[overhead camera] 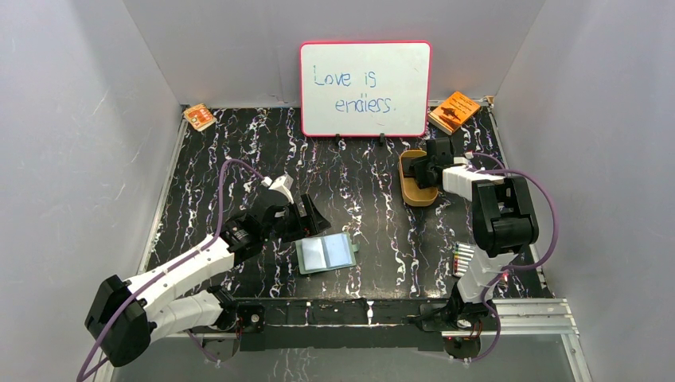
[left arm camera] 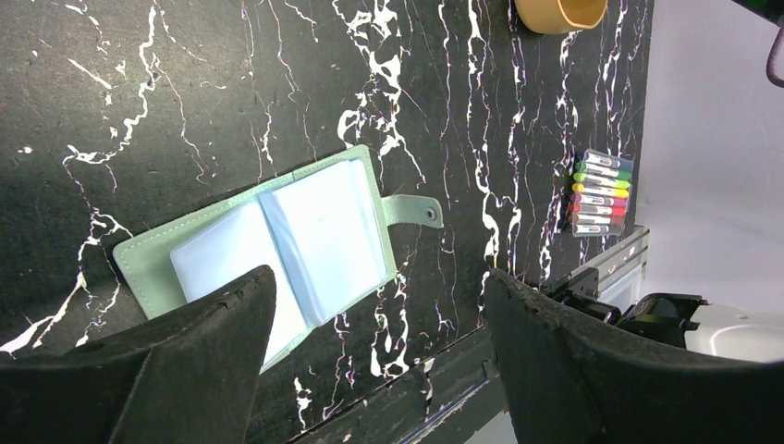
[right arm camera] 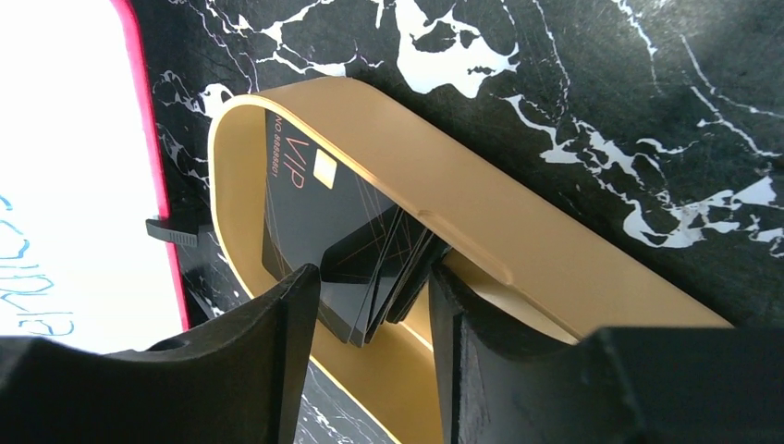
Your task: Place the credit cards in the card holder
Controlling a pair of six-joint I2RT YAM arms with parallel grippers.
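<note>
Dark cards marked VIP [right arm camera: 314, 213] lie stacked inside an oblong tan box [overhead camera: 418, 195] at the right of the table. My right gripper is down in that box at the cards' edge, its fingers part open around their lower end; whether it grips any is unclear. The mint card holder [left arm camera: 157, 268] lies open at front centre, showing pale clear sleeves [left arm camera: 328, 231]. My left gripper stands open over the holder, nothing between its fingers.
A whiteboard [overhead camera: 366, 87] stands at the back, with orange books [overhead camera: 452, 111] beside it and another at back left. Markers [left arm camera: 601, 194] lie at front right. The table's middle is clear.
</note>
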